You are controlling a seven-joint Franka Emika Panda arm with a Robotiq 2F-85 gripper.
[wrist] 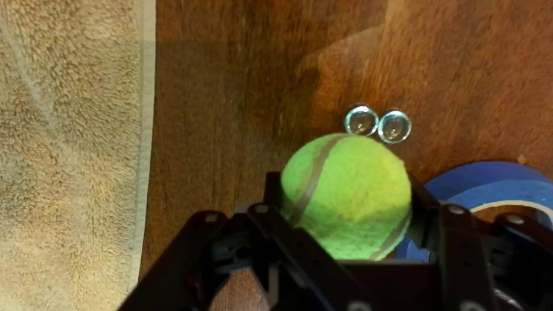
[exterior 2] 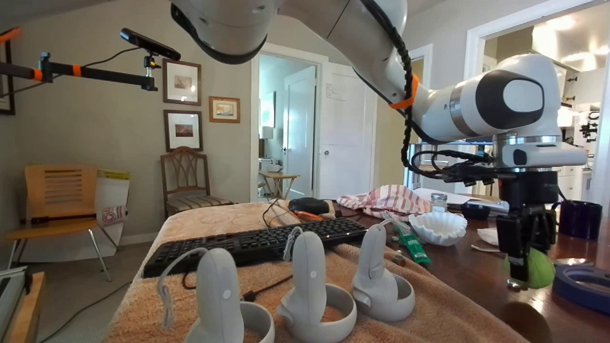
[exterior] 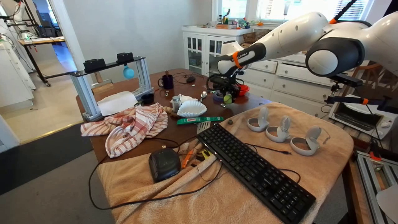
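Note:
A yellow-green tennis ball [wrist: 347, 191] is pinched between the black fingers of my gripper, which is shut on it. In exterior view 2 the ball [exterior 2: 540, 269] hangs below the gripper [exterior 2: 526, 266], over the brown table. A blue tape roll [exterior 2: 589, 286] lies to the right there, close by; in the wrist view the tape [wrist: 492, 179] is partly hidden behind a finger. Two clear glass beads [wrist: 377, 123] rest side by side on the wood, just past the ball's edge. The red bowl [exterior: 243, 89] is partly behind the gripper in exterior view 1.
Near the arm are a white fluted bowl [exterior: 192, 109], a green tube-shaped pack [exterior: 199, 120], a spoon [exterior: 203, 95] and a dark mug [exterior: 166, 82]. On the tan towel [exterior: 231, 186] lie a keyboard [exterior: 257, 171] and several grey controllers [exterior: 306, 143].

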